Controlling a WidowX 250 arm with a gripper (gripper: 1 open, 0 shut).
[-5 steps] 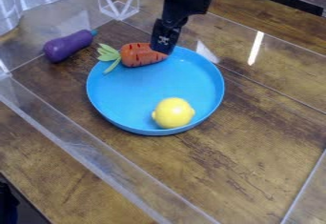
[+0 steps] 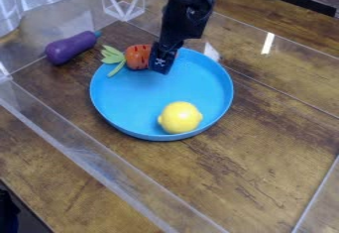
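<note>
My black gripper (image 2: 166,57) reaches down from the top centre, its fingers open, low over the back of the blue plate (image 2: 159,93). An orange carrot (image 2: 137,55) with green leaves lies at the plate's back left, partly hidden by the gripper's left finger. A yellow lemon (image 2: 179,117) sits on the front part of the plate.
A purple eggplant (image 2: 71,47) lies on the wooden table (image 2: 265,148) left of the plate. A clear plastic edge runs along the left side. The table to the right is clear.
The gripper has moved down and a little toward the front, closer to the carrot, covering more of it. The plate and lemon look unchanged.
</note>
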